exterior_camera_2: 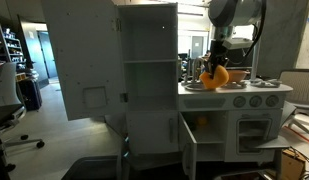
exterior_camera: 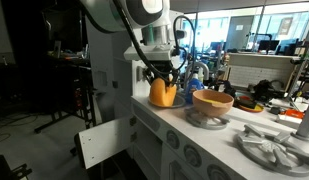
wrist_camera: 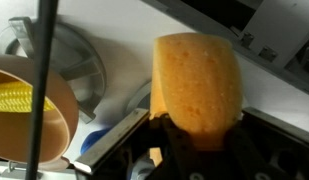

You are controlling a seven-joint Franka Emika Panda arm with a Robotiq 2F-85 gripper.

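Note:
An orange object (exterior_camera: 162,94), rounded and mug-like, hangs from my gripper (exterior_camera: 170,80) at the counter's front edge. In exterior view 2 the same orange object (exterior_camera_2: 215,77) appears beside the faucet, tilted. Seen from the wrist, the orange object (wrist_camera: 197,92) fills the space before the gripper, whose dark fingers are shut on it near the lower edge of the view. Its far side is hidden, and contact points are partly in shadow.
An orange-pink bowl (exterior_camera: 211,102) with a yellow corn-like item (wrist_camera: 12,97) inside stands on a grey burner (exterior_camera: 206,121). Another burner (exterior_camera: 274,151) is bare. Below the counter a drawer or cabinet door (exterior_camera: 104,142) stands open. A tall white door (exterior_camera_2: 82,60) swings out at left.

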